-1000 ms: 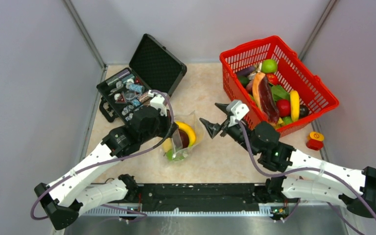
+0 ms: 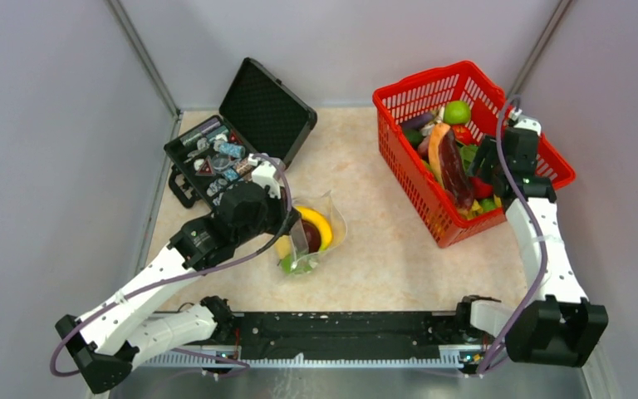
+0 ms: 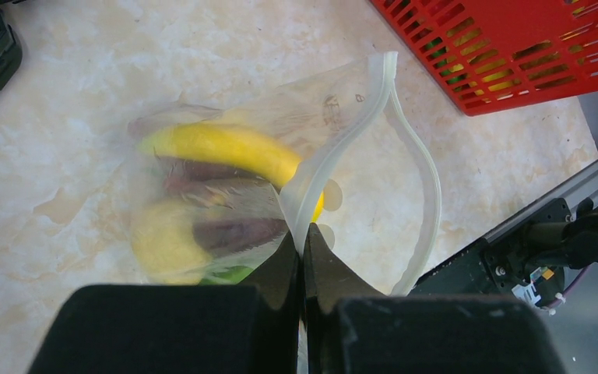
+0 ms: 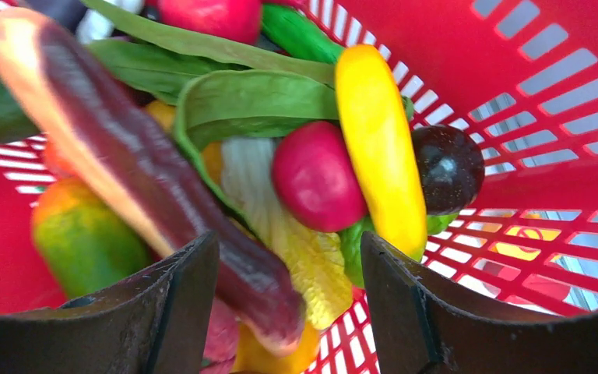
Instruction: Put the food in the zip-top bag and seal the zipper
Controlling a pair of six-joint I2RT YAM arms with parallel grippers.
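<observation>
A clear zip top bag (image 2: pixel 332 241) holds a banana (image 3: pixel 226 144) and other food, including yellow and green items. My left gripper is shut on the bag's edge by the zipper, whose strip loops open to the right. My right gripper hangs inside the red basket (image 2: pixel 407 166), fingers apart with nothing held, above a long red-brown item (image 4: pixel 156 187), a yellow item (image 4: pixel 378 132), a red round fruit (image 4: pixel 315 175), lettuce and leaves.
An open black case (image 2: pixel 262 108) of small items lies behind the bag at the left. The table (image 2: pixel 382 274) is clear between bag and basket.
My right arm has swung from the table's middle to the back and right over the basket, the gripper now above the food. The left arm is nearly unmoved.
</observation>
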